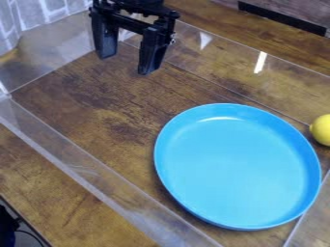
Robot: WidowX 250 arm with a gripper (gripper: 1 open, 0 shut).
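The black gripper [127, 50] hangs over the upper left of the wooden surface, its two fingers spread apart with nothing visible between them. A large blue plate [237, 164] lies in the lower right. A yellow object [321, 129], partly cut off by the frame, sits at the right edge beside the plate.
Clear plastic walls [91, 178] edge the wooden work area [96, 111], whose left and middle part is bare. Black cables lie at the bottom left corner outside it.
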